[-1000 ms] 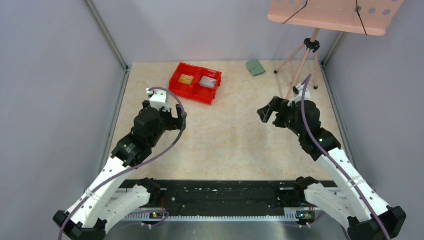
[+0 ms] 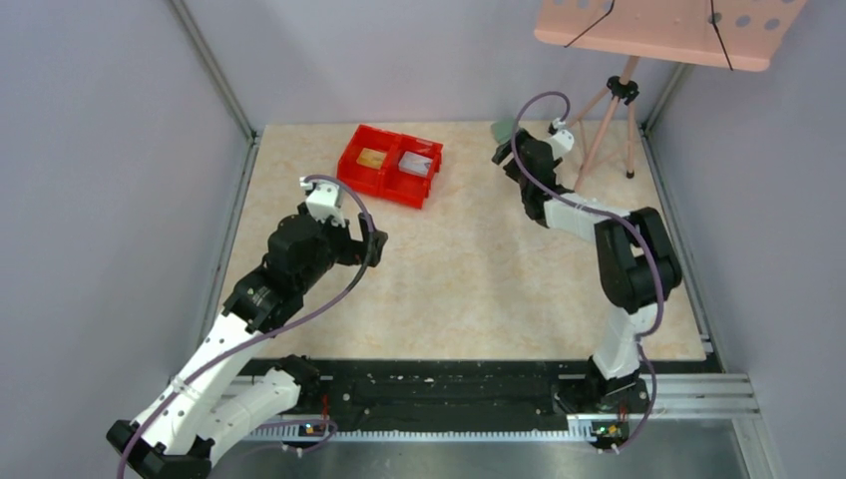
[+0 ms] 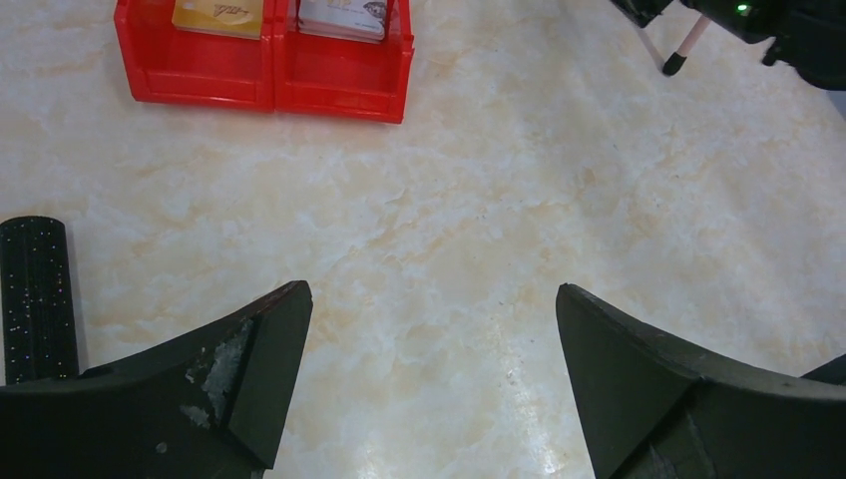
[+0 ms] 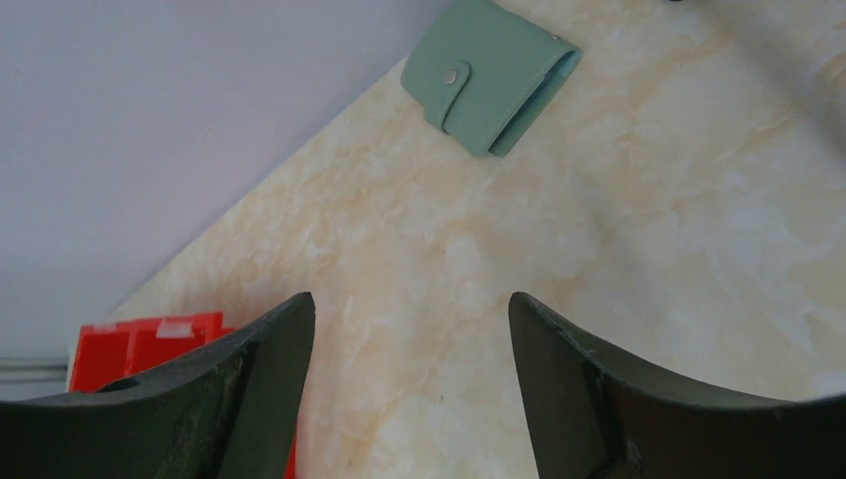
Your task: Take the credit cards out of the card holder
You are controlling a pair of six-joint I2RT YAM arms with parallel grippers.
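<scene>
The green card holder (image 4: 499, 75), with its snap strap fastened, lies on the table at the back; in the top view my right arm partly covers the holder (image 2: 505, 130). My right gripper is part open with empty space between its fingers, just short of the holder and apart from it. Over the left half of the table, my left gripper stands wide open and holds nothing. A red two-compartment box (image 2: 421, 200) sits at the back left, a yellow card stack (image 2: 371, 159) in one compartment and a white one (image 2: 415, 164) in the other.
A pink tripod stand (image 2: 605, 125) rises at the back right, close to my right arm, with its board (image 2: 663, 35) above. Walls close off the back and sides. The middle of the table (image 2: 449, 269) is bare.
My right arm has reached back and a little left, from the right side of the table to the card holder, now partly covering it. The left gripper has shifted slightly right.
</scene>
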